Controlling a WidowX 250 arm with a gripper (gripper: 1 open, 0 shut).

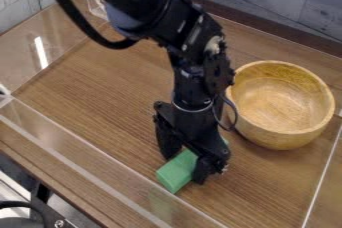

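My black gripper [189,144] is low over the wooden table, open, its fingers down around and over a green rectangular block [177,176] near the front centre. The fingers hide part of the block. A beige oval bowl [294,84] sits to the right, just beside the gripper.
The wooden table [80,112] has free room to the left. A pale ledge runs along the back right behind the bowl. Dark cable or hardware [27,210] lies at the bottom left corner.
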